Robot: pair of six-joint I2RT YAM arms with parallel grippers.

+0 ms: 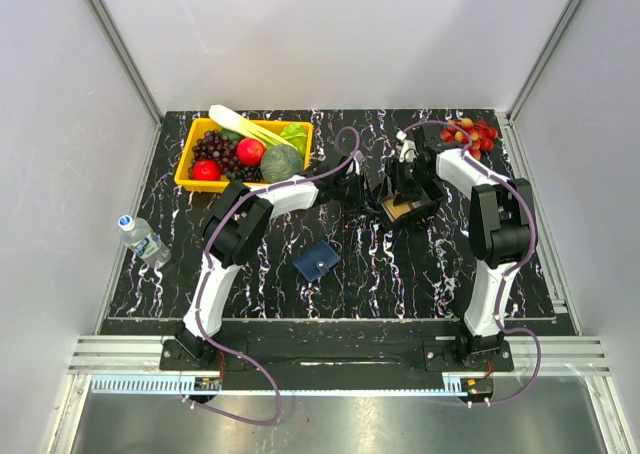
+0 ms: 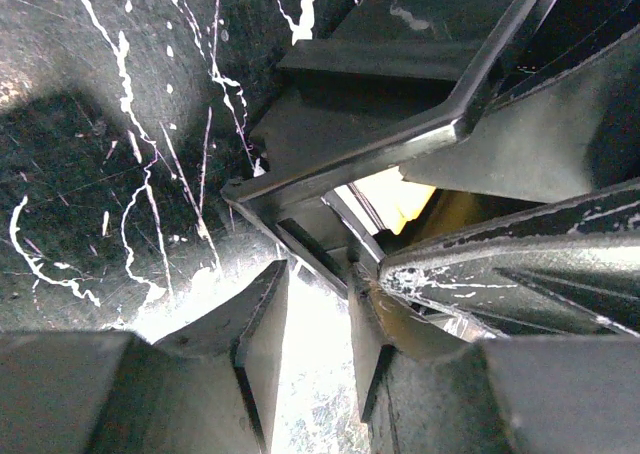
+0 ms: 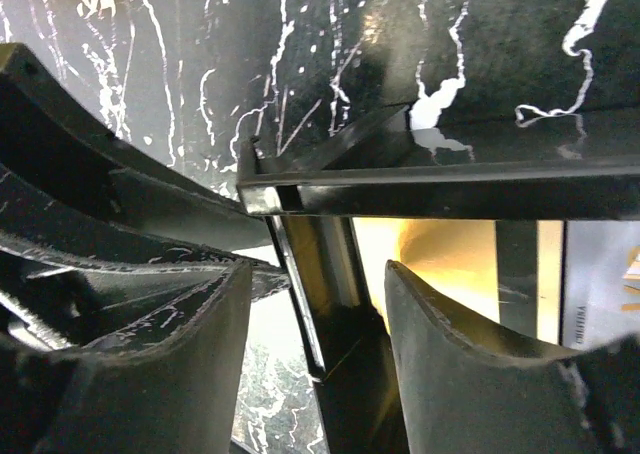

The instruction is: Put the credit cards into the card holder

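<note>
A black open case (image 1: 420, 214) with gold and silver cards inside, gold card (image 3: 440, 264) and silver card (image 3: 600, 294), lies right of centre on the table. My left gripper is at the case's left end, fingers parted by a narrow gap, beside its black frame. My right gripper is over the case's edge, fingers apart on either side of a black rim. Whether either grips the rim is unclear. A blue card holder (image 1: 316, 262) lies closed at the front middle.
A yellow basket (image 1: 182, 166) of produce stands back left, a water bottle (image 1: 145, 242) at left, red grapes (image 1: 478, 132) behind my right arm. The front of the table (image 1: 390, 284) is mostly clear.
</note>
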